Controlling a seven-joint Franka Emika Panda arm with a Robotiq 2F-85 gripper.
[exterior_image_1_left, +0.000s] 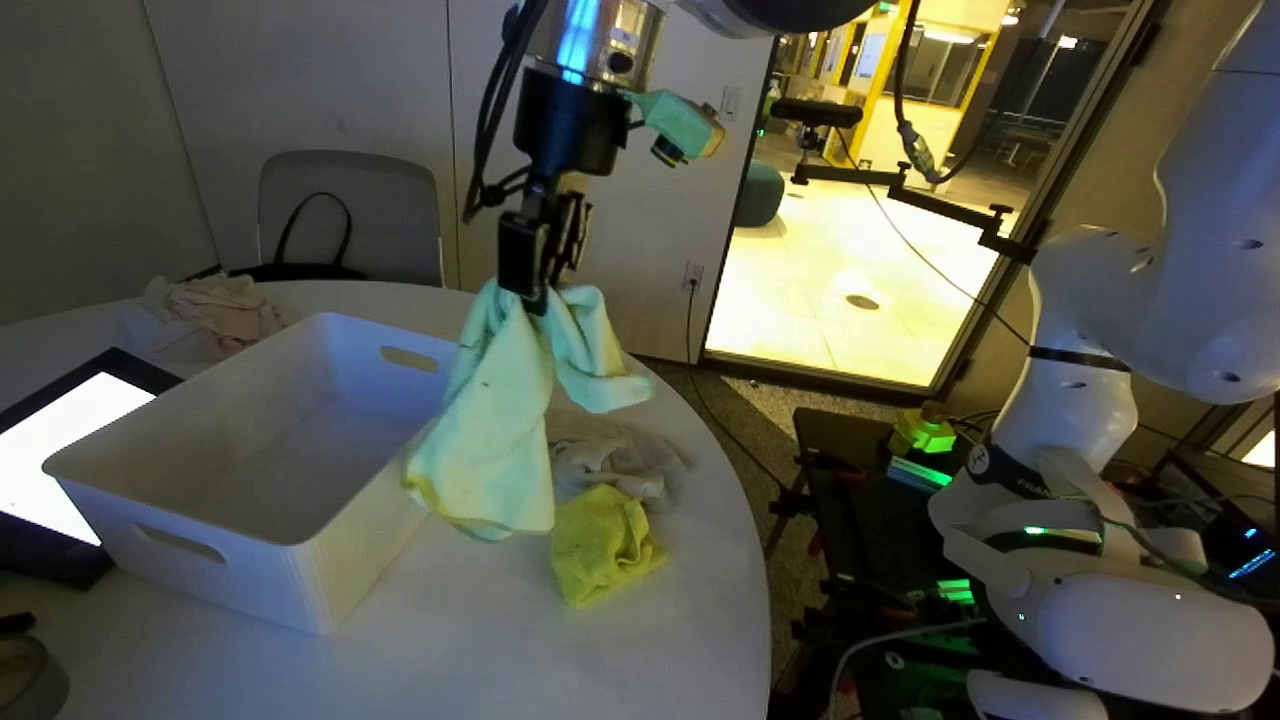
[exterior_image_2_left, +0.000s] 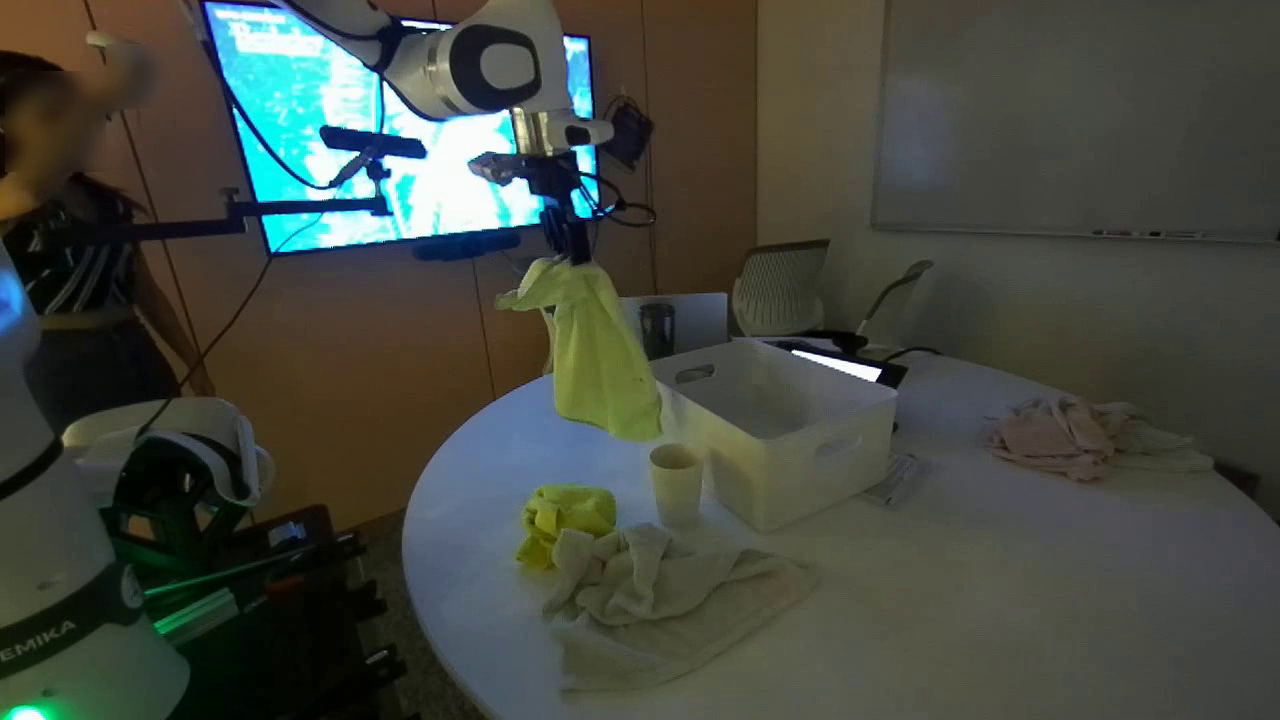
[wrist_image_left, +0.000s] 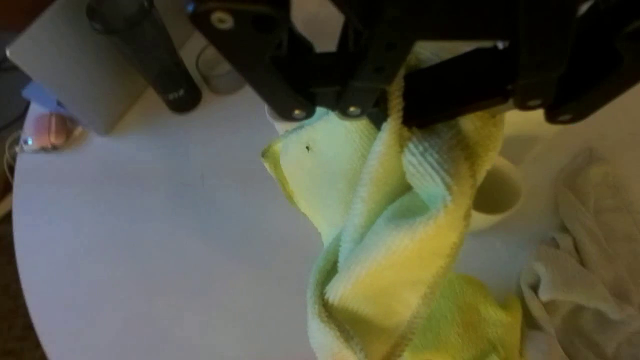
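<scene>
My gripper (exterior_image_1_left: 536, 302) is shut on a pale yellow-green cloth (exterior_image_1_left: 492, 420), which hangs down in folds above the table. In exterior view 2 the same cloth (exterior_image_2_left: 600, 354) dangles at the near-left side of the white bin (exterior_image_2_left: 780, 462), clear of the tabletop. The wrist view has the cloth (wrist_image_left: 390, 258) bunched under the dark fingers, which partly hide its gripped part. Below lies a crumpled yellow cloth (exterior_image_1_left: 600, 546), with a grey-beige cloth (exterior_image_2_left: 672, 606) beside it. The bin's inside (exterior_image_1_left: 276, 432) looks empty where it shows.
A pale cup (exterior_image_2_left: 677, 484) stands close to the bin. Pinkish cloths (exterior_image_2_left: 1068, 438) lie across the table, and a bright-screened tablet (exterior_image_1_left: 72, 444) is beside the bin. A dark bottle (wrist_image_left: 153, 60) and a laptop (wrist_image_left: 90, 66) stand near the table's edge.
</scene>
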